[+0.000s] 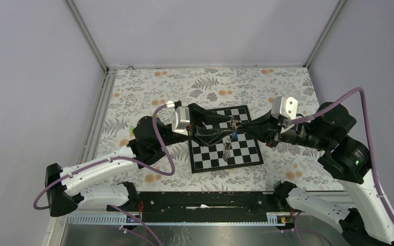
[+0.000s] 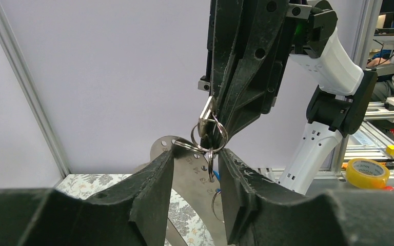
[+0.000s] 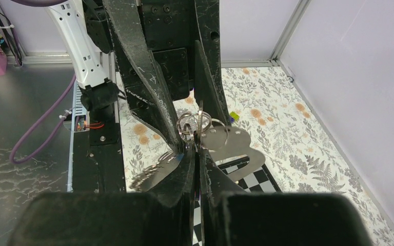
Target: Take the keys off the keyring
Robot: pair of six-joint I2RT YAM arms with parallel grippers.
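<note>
Over the chessboard, my right gripper (image 1: 239, 125) is shut on part of the metal keyring (image 3: 208, 123), its fingers pressed together in the right wrist view. Large flat silver keys (image 3: 238, 146) spread out below and behind the rings. From above, the bunch of keys (image 1: 227, 149) hangs down towards the board's near side. My left gripper is part open around the rings, facing the right gripper. Between its fingertips a thin ring (image 2: 225, 138) and a narrow metal piece show, with a gap on either side. Which part lies inside the right fingers is hidden.
The black-and-white chessboard (image 1: 205, 161) lies under both grippers on a flowered sheet (image 1: 149, 92). Around it the sheet is mostly clear. Walls (image 1: 210, 31) close off the back and sides.
</note>
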